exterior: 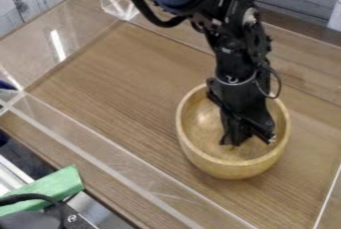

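A round wooden bowl (pixel 213 158) stands on the wooden table at the centre right. The black robot arm reaches down from the top, and its gripper (pixel 246 131) is inside the bowl, low against the far right part of its interior. Whether the fingers are apart or together is hard to make out, and I cannot tell if anything is between them.
The wooden table (pixel 120 84) is bare to the left of the bowl. Clear panels edge it at the left. A green object (pixel 47 185) with a black cable lies at the lower left. A wall runs along the back right.
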